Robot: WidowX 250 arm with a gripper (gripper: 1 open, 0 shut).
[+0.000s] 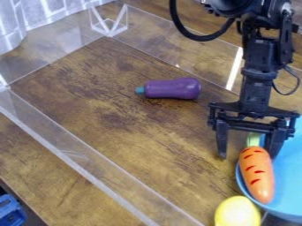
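My black gripper (245, 141) hangs at the right side, open, with its fingers just above the green top of an orange toy carrot (256, 177). The carrot lies in a light blue bowl (290, 190) at the right edge. A purple toy eggplant (172, 88) rests on the wooden surface left of the gripper.
A yellow lemon (237, 212) sits beside the bowl at the bottom. Clear plastic walls border the wooden surface (106, 132), whose middle is largely bare. A blue object (9, 212) is at the lower left, outside the wall.
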